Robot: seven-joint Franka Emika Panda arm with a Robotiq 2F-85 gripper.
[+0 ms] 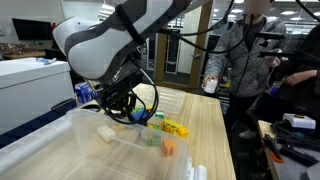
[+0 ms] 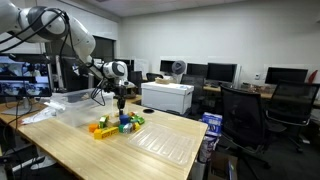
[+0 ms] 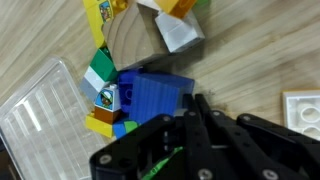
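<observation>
A blue block (image 3: 160,97) lies among a cluster of colored blocks in the wrist view, close to the dark tips of my gripper. Whether the fingers touch it or have it between them cannot be told. From the side, my gripper (image 1: 128,103) points down at the blocks behind the clear bin, partly hidden by cables. In the second exterior view, the gripper (image 2: 121,103) is low over the pile, just above a blue block (image 2: 124,119).
A clear plastic bin (image 1: 118,150) stands in front of the blocks. Yellow blocks (image 1: 175,128) and a wooden arch piece (image 3: 130,37) lie close by. A pale baseplate (image 2: 165,143) rests on the table, whose wooden surface (image 2: 105,155) is bare at the near side.
</observation>
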